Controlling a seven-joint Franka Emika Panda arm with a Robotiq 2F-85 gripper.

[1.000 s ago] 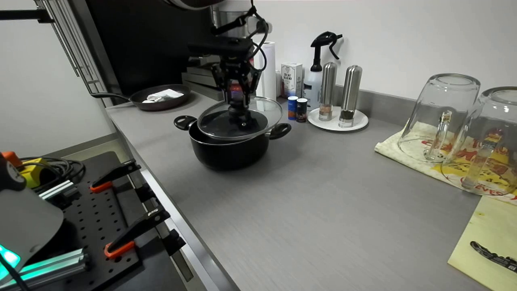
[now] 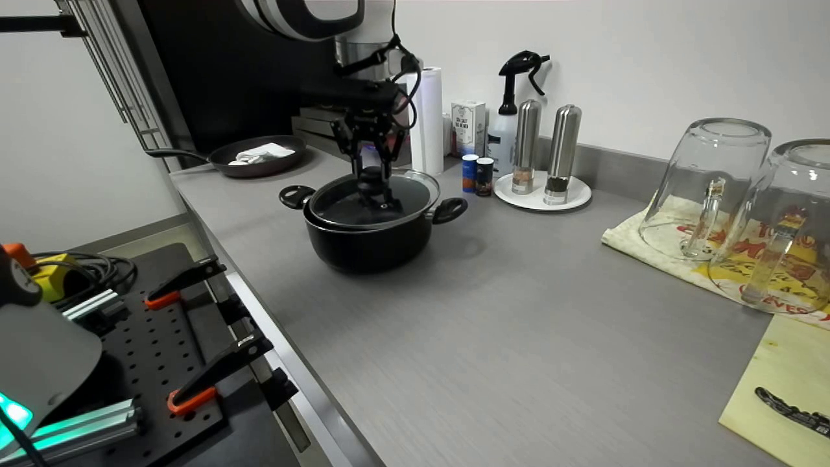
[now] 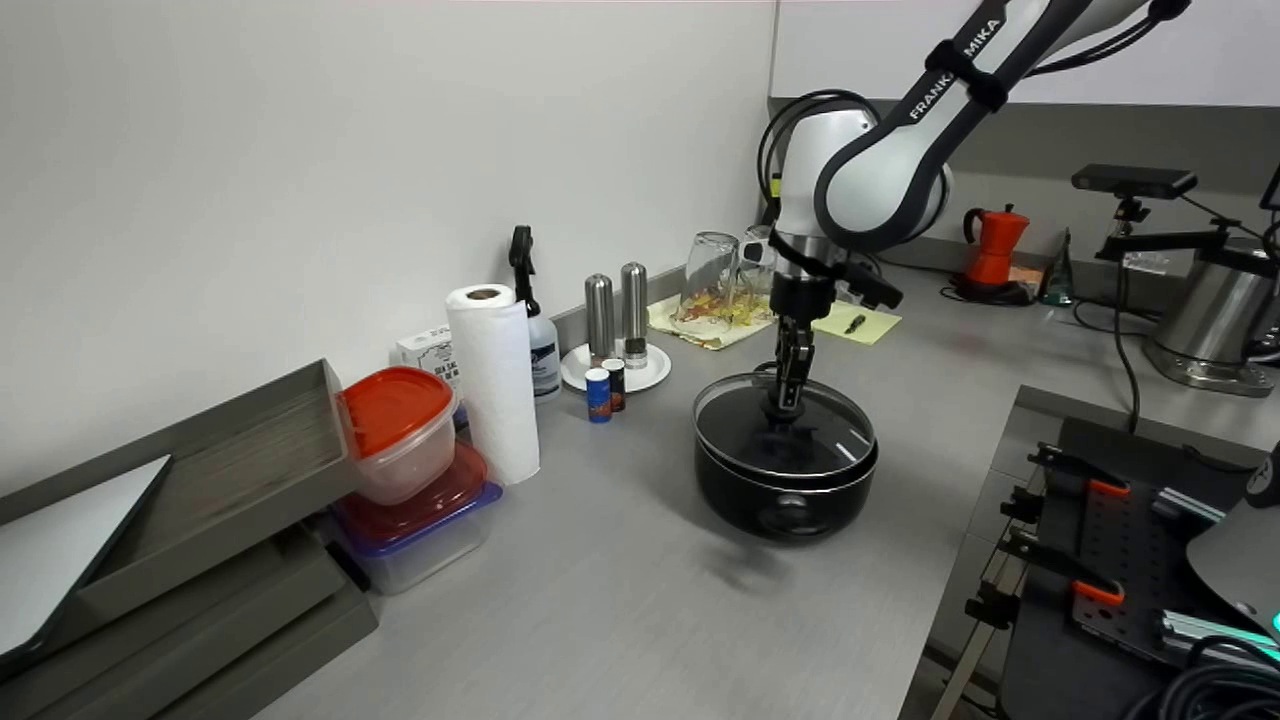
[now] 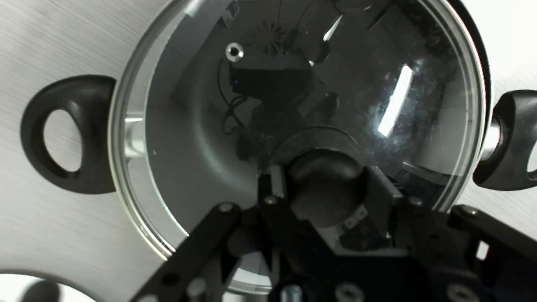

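My gripper is shut on the round black knob (image 4: 324,171) of a glass lid. The lid (image 3: 750,434) has a metal rim and lies over the mouth of a black pot (image 2: 369,250). It sits slightly off centre: a dark crescent of the pot's rim shows at one side in the wrist view. Whether the lid rests fully on the rim I cannot tell. Two black handles stick out from the pot, one (image 4: 95,136) at the left of the wrist view and the other (image 4: 508,138) at the right. The pot's inside is mostly hidden by reflections.
Behind the pot stand small shakers (image 2: 484,178), a white plate (image 2: 537,205) with two metal grinders, and a paper towel roll (image 3: 494,384). A frying pan (image 2: 260,165) lies farther back. Upturned glass mugs (image 2: 704,187) stand on a cloth. Open counter (image 2: 545,335) surrounds the pot.
The gripper and lid have moved down and a little left in exterior view 1. The lid now lies lower and covers more of the pot's mouth. The pot stays put.
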